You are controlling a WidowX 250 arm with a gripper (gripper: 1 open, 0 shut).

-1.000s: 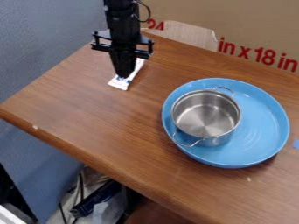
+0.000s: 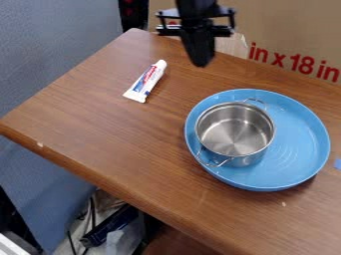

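Note:
My black gripper (image 2: 200, 55) hangs at the top middle of the camera view, raised above the back of the table and up and right of a white toothpaste tube (image 2: 146, 83). The tube lies on the wood with nothing on it. A steel pot (image 2: 234, 131) stands in a light blue plate (image 2: 304, 149) on the right. Whether the gripper is open or shut is too dark and blurred to tell.
The wooden table (image 2: 114, 149) has bare space at the left and front. A cardboard box (image 2: 293, 35) stands behind it. Cables and bags lie below the left edge.
My gripper has moved up and to the right, away from the toothpaste tube, which is now uncovered in the same place. The pot and plate have not moved.

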